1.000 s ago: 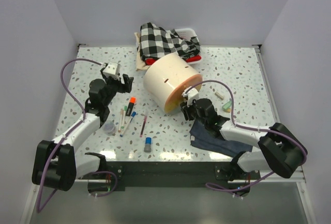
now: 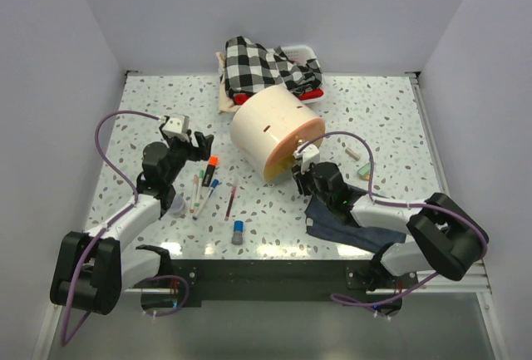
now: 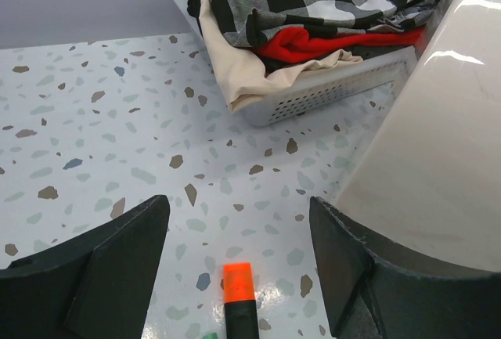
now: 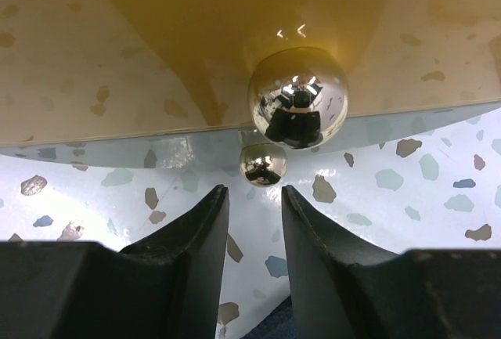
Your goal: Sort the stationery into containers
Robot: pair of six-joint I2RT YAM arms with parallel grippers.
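A cream cylindrical container [image 2: 268,127] lies at the table's centre, with a glossy end and shiny knobs [image 4: 297,100]. My left gripper [image 2: 198,145] is open above an orange-and-black marker [image 3: 239,280], nothing between its fingers. My right gripper [image 2: 301,179] is low by the container's glossy end, fingers fairly close, just before the lower knob [image 4: 262,164]; whether anything is between them is not clear. Pens [image 2: 230,203], a blue-capped item [image 2: 238,232] and small pieces [image 2: 352,154] lie loose on the table.
A white basket [image 3: 329,96] with checked, red and beige cloths stands at the back. A dark blue cloth [image 2: 332,231] lies at the front right. The back left of the table [image 2: 141,94] is clear.
The left arm has moved slightly toward the front since a second ago. The right arm has shifted slightly by the container's end. The objects on the table look unmoved.
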